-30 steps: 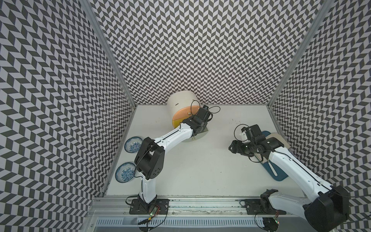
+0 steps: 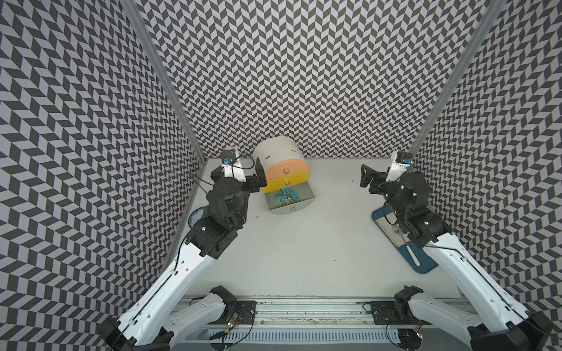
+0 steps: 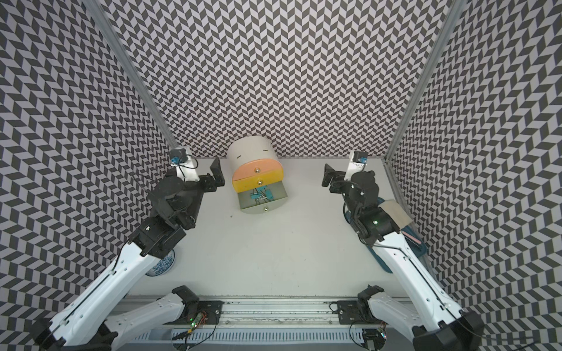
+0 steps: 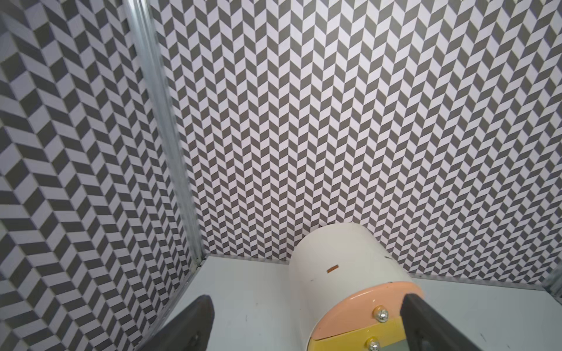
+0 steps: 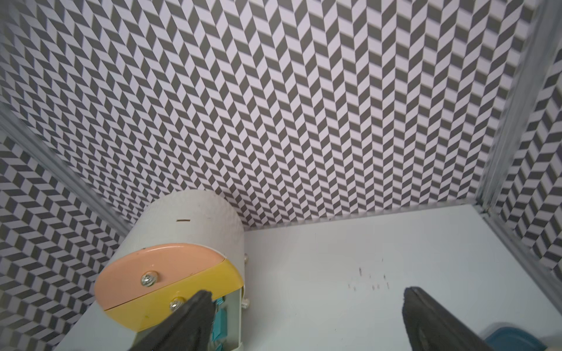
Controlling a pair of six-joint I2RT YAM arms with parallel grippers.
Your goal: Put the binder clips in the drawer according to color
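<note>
Teal binder clips (image 2: 285,195) lie together in the pulled-out bottom drawer (image 2: 304,205) of the rounded cabinet (image 2: 276,148). Above it, the yellow drawer (image 2: 294,180) and the orange drawer (image 2: 278,170) are closed. My left gripper, raised to the left of the cabinet, is open with nothing between its dark fingers. Far to the right of the drawers, my right gripper also hangs open and empty. A teal clip (image 5: 220,324) shows in the right wrist view, partly hidden by the near finger. No clips are visible on the table.
A blue board (image 2: 426,263) with a white-handled tool (image 2: 413,255) lies at the right, partly under the right arm. Blue-patterned plates sit at the left, partly hidden by the left arm. The middle of the table (image 2: 316,251) is clear.
The left arm has swung left and up, away from the open drawer, uncovering the clips inside. My right gripper has risen and moved toward the back. The drawer stays out.
</note>
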